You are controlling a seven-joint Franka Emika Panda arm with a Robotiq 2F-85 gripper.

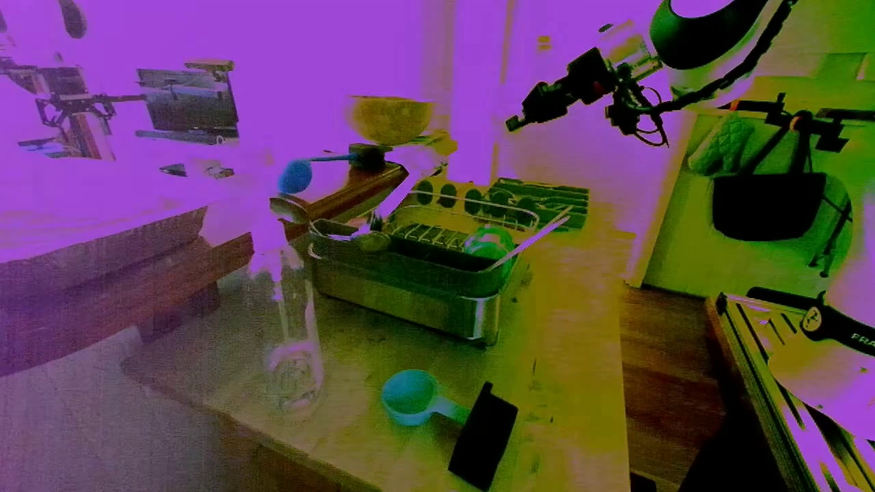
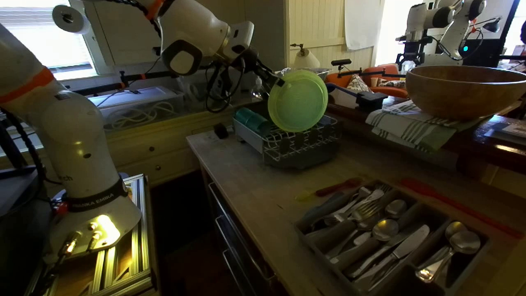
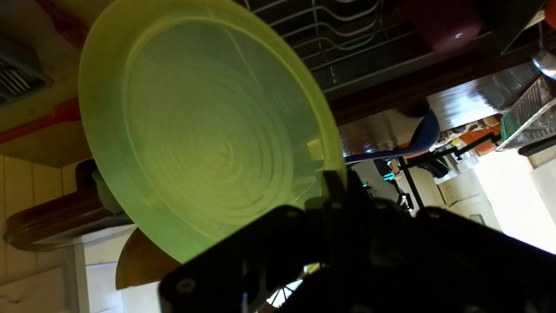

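A translucent yellow-green plate (image 2: 298,101) is held up on its edge, its round face turned toward the second exterior view. My gripper is shut on the plate's rim, and the plate (image 3: 208,130) fills much of the wrist view. In the first exterior view the gripper (image 1: 514,123) is high above the far end of the counter; the plate is hard to make out there against the washed-out purple. The dish rack (image 2: 301,140) stands on the counter, lower than the plate, which partly hides it in the second exterior view.
Inside the rack lies a teal cup (image 2: 252,120). A grey cutlery tray (image 2: 315,246) full of silverware occupies the near counter. The wooden bowl (image 2: 463,91) rests on a higher ledge. At the rack's other side are a clear bottle (image 1: 291,352) and a blue measuring cup (image 1: 410,396).
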